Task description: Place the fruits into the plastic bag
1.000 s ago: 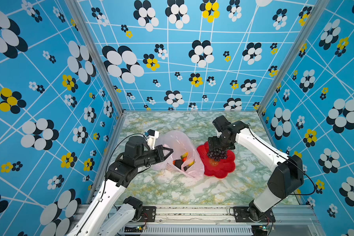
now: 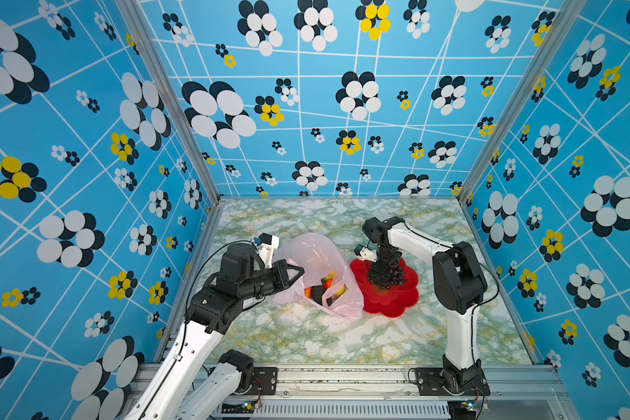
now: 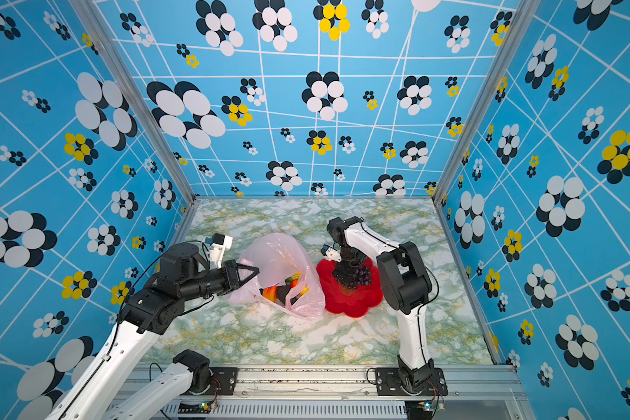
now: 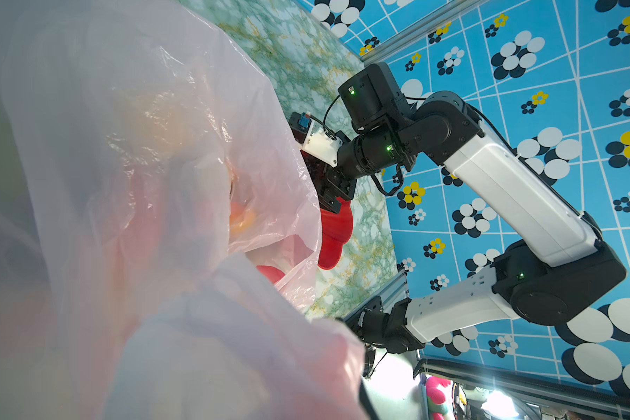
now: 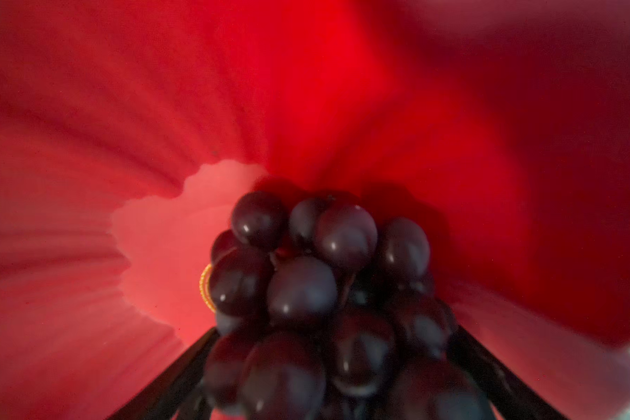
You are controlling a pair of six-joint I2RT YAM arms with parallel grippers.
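The translucent pink plastic bag [image 2: 308,249] stands with its mouth facing the front right in both top views. Red, orange, yellow and dark fruits [image 3: 291,281] lie inside it. My left gripper [image 2: 301,270] is shut at the left of the bag's mouth; bag film [image 4: 175,140] covers most of the left wrist view and hides the fingers. A bunch of dark grapes [image 5: 302,290] rests in the red flower-shaped plate [image 5: 315,91]. My right gripper is open and low over the plate, its fingers [image 5: 171,374] on either side of the grapes.
The plate's rim [image 2: 392,309] sits close to the bag's right side. Marbled tabletop [image 2: 427,336] is bare in front and to the right. Patterned blue walls [image 2: 399,154] enclose the back and sides.
My right gripper has swung left and come down over the grapes, now covering much of them from above. The left arm has shifted only slightly; the bag keeps its place.
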